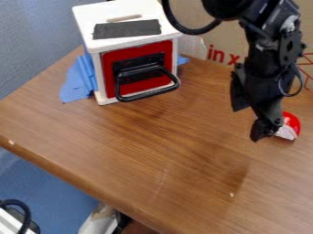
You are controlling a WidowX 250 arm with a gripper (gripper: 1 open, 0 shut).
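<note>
My black gripper [259, 126] hangs over the right side of the wooden table, pointing down. Just behind and right of its fingertips is a red and white object [288, 128], partly hidden by the gripper. I cannot tell whether the fingers are open or shut, or whether they touch that object. At the back left stands a white toy oven [93, 23] with a red front [113, 61] and a black handle on its door.
A blue cloth [76, 82] lies beside the oven. A cardboard box [214, 41] is at the back. The middle and front of the wooden table [134, 160] are clear. Its left edge borders a blue floor.
</note>
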